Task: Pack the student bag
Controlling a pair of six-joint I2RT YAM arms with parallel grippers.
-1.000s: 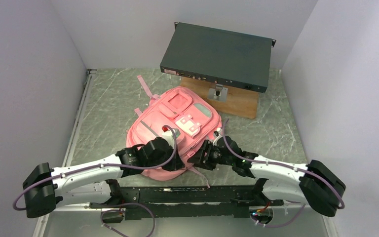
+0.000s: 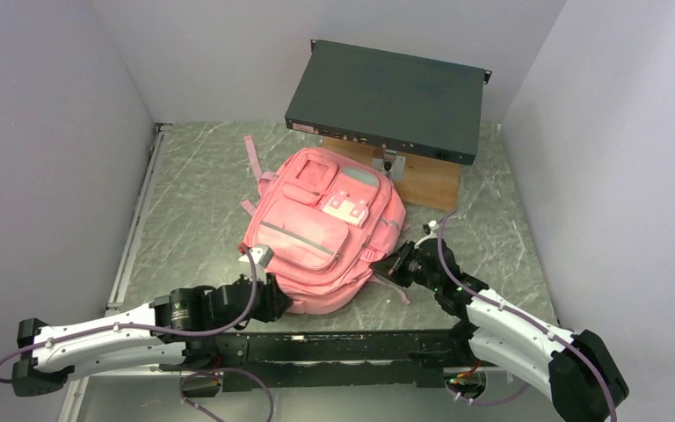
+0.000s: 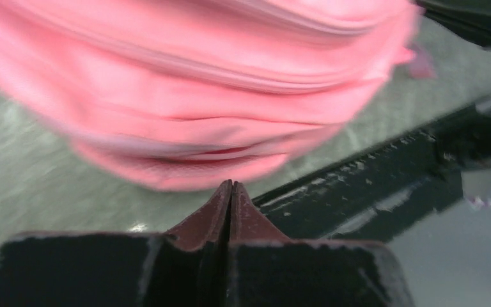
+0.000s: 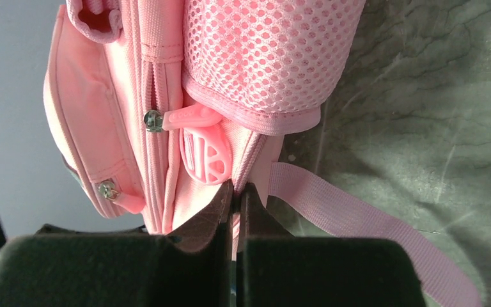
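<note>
The pink student bag point(image 2: 308, 233) lies on its back on the table, front pockets facing up, tilted across the middle. At its lower right side my right gripper point(image 2: 375, 266) is shut on the bag's edge; in the right wrist view the fingertips pinch a piped seam point(image 4: 248, 160) beside a pink plastic buckle point(image 4: 208, 155). My left gripper is by the bag's lower end, its fingertips almost together with only a thin slit and nothing seen between them. The bag's bottom point(image 3: 204, 173) lies just ahead of those tips, apparently clear of them.
A dark flat box point(image 2: 387, 101) on a stand overhangs a wooden board point(image 2: 431, 180) behind the bag. A loose pink strap point(image 4: 371, 220) trails on the table at the right. Bare table shows on both sides; a dark rail point(image 2: 352, 345) runs along the front edge.
The bag has shifted and turned, its right side moving right and up with my right gripper. My left gripper has drawn left, from over the bag toward its lower left edge.
</note>
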